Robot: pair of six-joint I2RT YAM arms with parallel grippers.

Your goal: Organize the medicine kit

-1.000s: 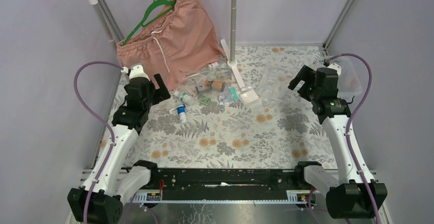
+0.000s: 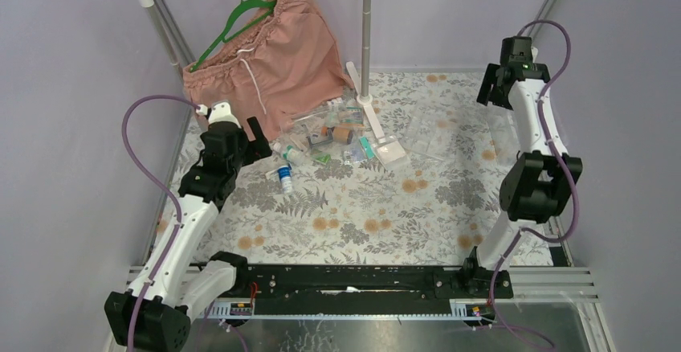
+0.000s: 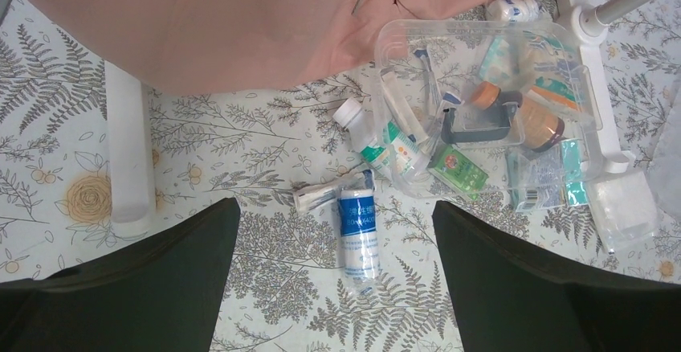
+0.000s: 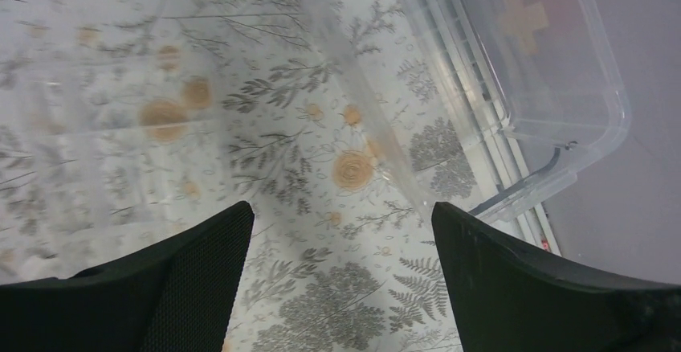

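In the left wrist view, an open clear container (image 3: 482, 137) lies among the medicine items, several of them seen inside or through it. A white bottle with a green label (image 3: 397, 149) leans at its left side. Nearer lies a blue-and-white roll (image 3: 358, 235), in line with the space between the fingers of my left gripper, which is open and empty above the table. At the far right, my right gripper has its fingers apart. A clear box with an orange cross (image 4: 562, 63) reaches close to its right fingertip; contact cannot be told.
A clear flat tray or lid (image 4: 152, 139) lies left of the box. The rack's upright pole (image 2: 367, 38) and foot stand behind the items, beside hanging pink shorts (image 2: 277, 63). The front middle of the patterned cloth (image 2: 361, 215) is clear.
The right arm has stretched out, and its gripper has moved back and right, turning with its fingers over the box's side. The left gripper has shifted slightly right. The medicine items look unmoved.
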